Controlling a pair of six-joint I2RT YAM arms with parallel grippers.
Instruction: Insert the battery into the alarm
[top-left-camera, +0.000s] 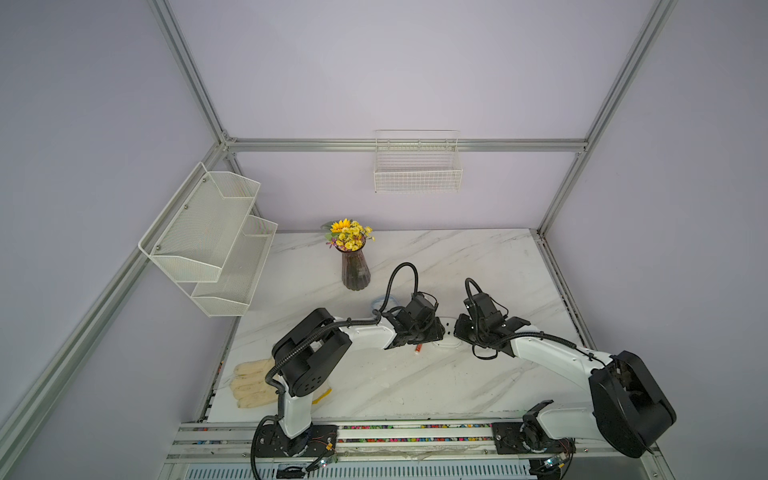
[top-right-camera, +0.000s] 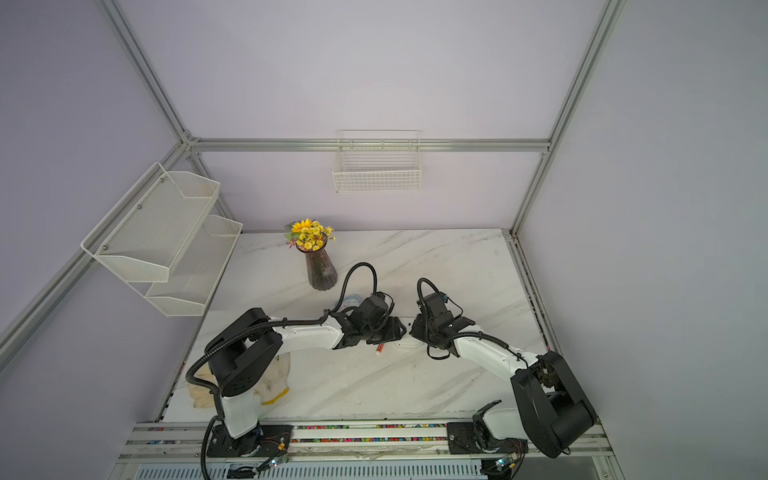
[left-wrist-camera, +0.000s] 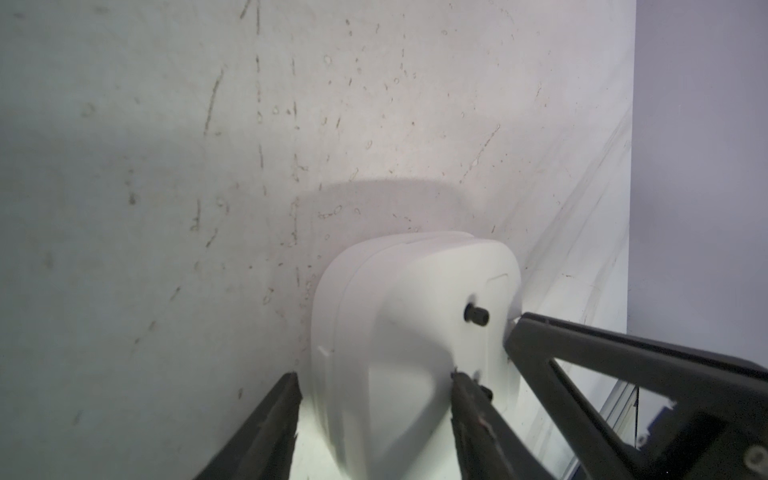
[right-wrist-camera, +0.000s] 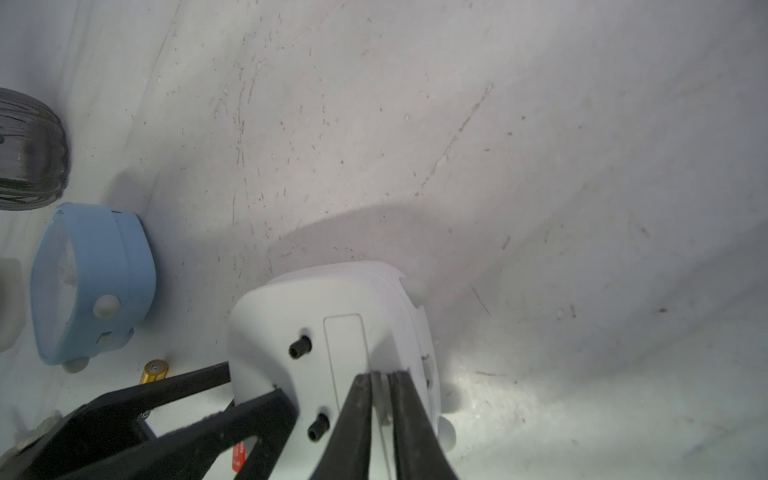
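A white alarm with two black knobs and an outlined panel on its back lies face down on the table between both grippers. My left gripper has its fingers part open, one over the alarm's side, the other at its edge; contact is unclear. My right gripper has its fingertips close together at the panel, with a narrow gap; whether it grips anything is unclear. A yellow battery lies left of the alarm in the right wrist view, with a red item nearby, partly hidden.
A blue clock and a vase of flowers stand behind the grippers. Beige gloves lie at the front left. Wire shelves hang on the left wall. The table's right side is clear.
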